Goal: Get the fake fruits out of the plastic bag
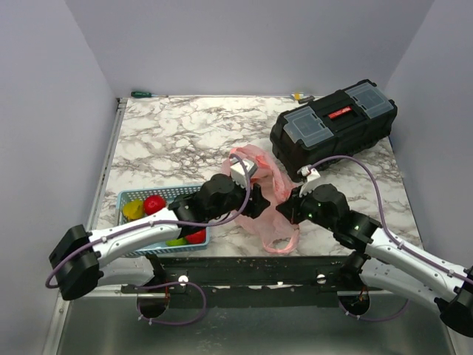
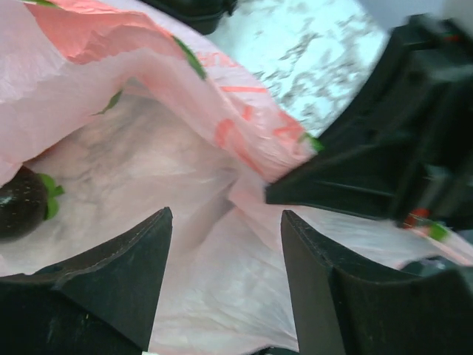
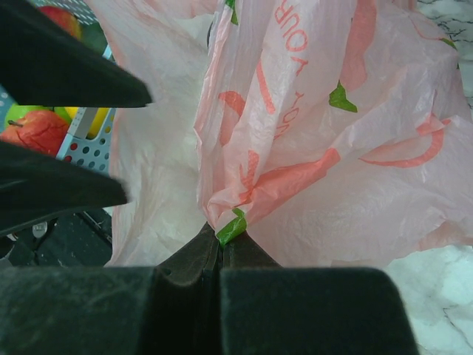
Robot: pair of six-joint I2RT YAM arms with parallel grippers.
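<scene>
A pink plastic bag (image 1: 270,177) lies in the middle of the table. My right gripper (image 1: 293,208) is shut at its right edge, with gathered plastic at its fingertips in the right wrist view. My left gripper is part open over the bag's opening, nothing visible between its fingers. Inside the bag, a dark fruit with a green top (image 2: 21,203) shows at the left of the left wrist view. A blue basket (image 1: 130,194) of fake fruits stands at the left, partly hidden by the left arm.
A black toolbox (image 1: 332,122) stands at the back right, close behind the bag. The back left of the marble table (image 1: 177,133) is clear. Small tools lie at the back edge.
</scene>
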